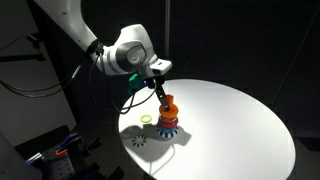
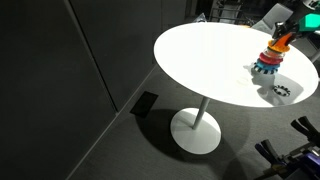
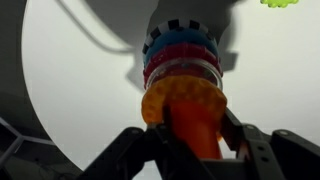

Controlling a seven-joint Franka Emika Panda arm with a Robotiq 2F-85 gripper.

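A ring stacking toy stands on the white table, with a blue toothed ring at its bottom and red and orange rings above. In the wrist view, a scalloped orange ring lies over clear, red and blue ones. At the top of the stack is an orange-red piece. My gripper is shut on that piece, its dark fingers on either side. Whether the piece still touches the stack is hard to tell.
On the white table a yellow-green ring lies left of the stack. Nearer the front edge is a dark-and-white toothed ring. The right side of the table is clear.
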